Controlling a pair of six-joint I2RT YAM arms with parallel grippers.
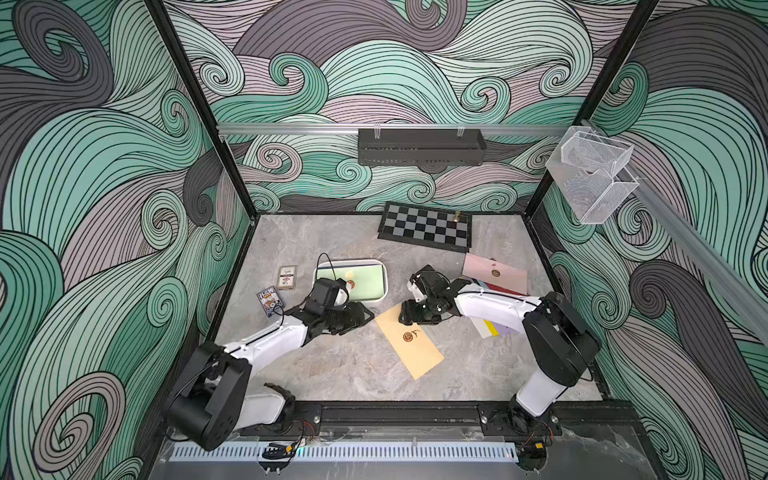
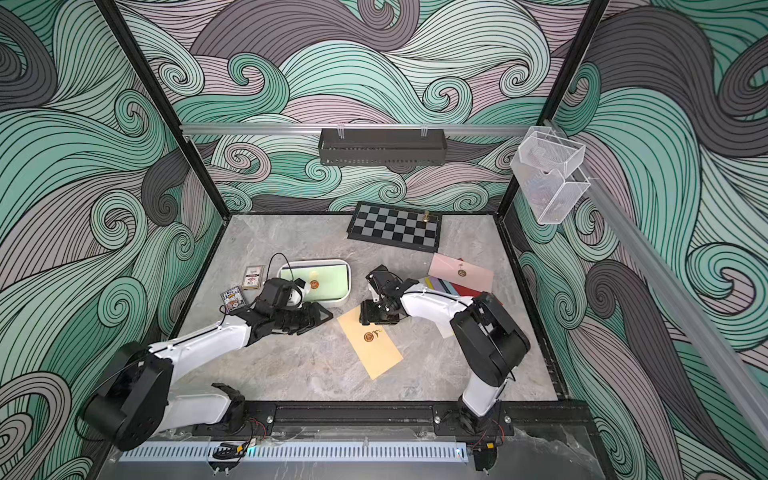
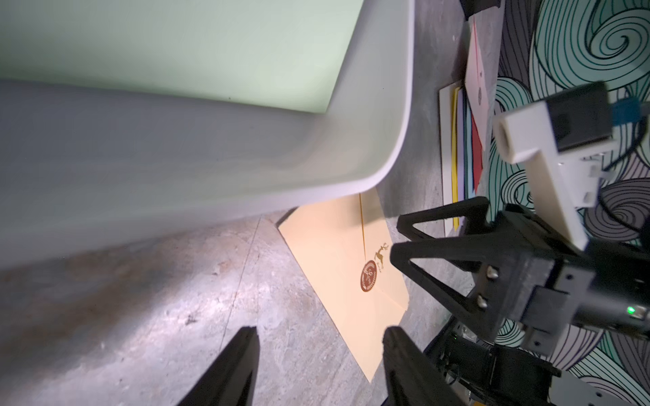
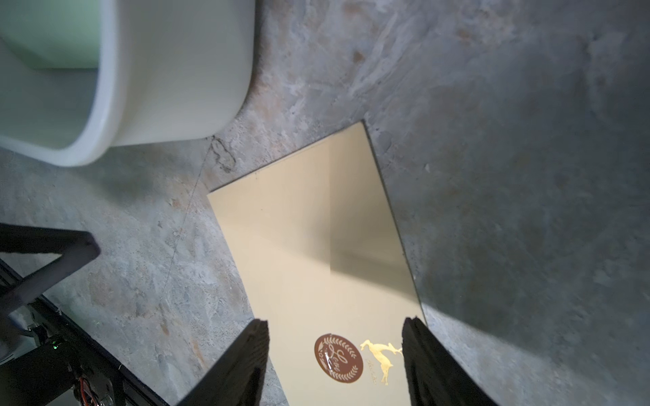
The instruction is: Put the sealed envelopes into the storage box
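A yellow envelope with a brown seal lies flat on the table, one end close to the white storage box. Inside the box rests a pale green envelope. My left gripper is open in front of the box, its fingers apart and empty. Above the yellow envelope my right gripper stands open, one finger on each side of the sealed part, nothing held. Off to the right, a pink envelope lies on further envelopes, with red, yellow and white edges showing; the right arm partly hides them.
A chessboard lies at the back of the table. Two card packs sit left of the box. Bare tabletop stretches along the front left.
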